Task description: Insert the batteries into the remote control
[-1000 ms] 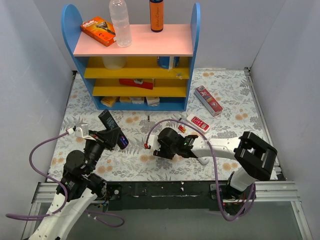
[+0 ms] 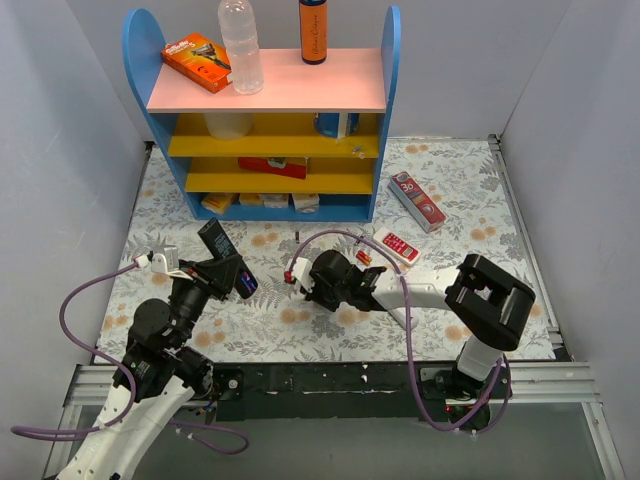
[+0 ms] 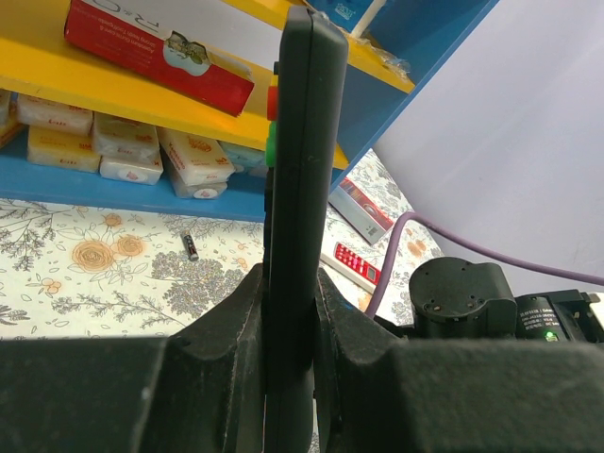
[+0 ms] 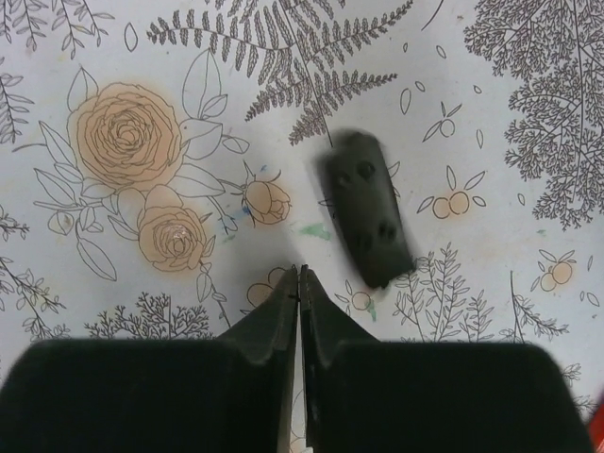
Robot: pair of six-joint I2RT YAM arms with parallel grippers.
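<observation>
In the left wrist view the black remote [image 3: 307, 179] stands edge-on, with my left gripper shut on it. The top view shows this remote [image 2: 217, 238] held tilted over the left of the table, buttons partly visible. My right gripper points at the patterned tabletop; its fingertips are nearly together, with nothing visible between them. Just past them is a small dark piece [image 4: 368, 212], blurred while the table is sharp. Whether it rests on the table cannot be told. A small red-orange item [image 2: 363, 257] lies behind the right arm; whether it is a battery is unclear.
A blue shelf unit [image 2: 388, 100] with loaded shelves stands at the back. A white-and-red remote [image 2: 397, 246] and a red-grey box [image 2: 417, 202] lie on the right. A small dark cylinder [image 3: 190, 247] lies before the shelf. The tabletop between the arms is mostly clear.
The right arm has shifted to the left and slightly toward the back. My left gripper and its remote have stayed in place.
</observation>
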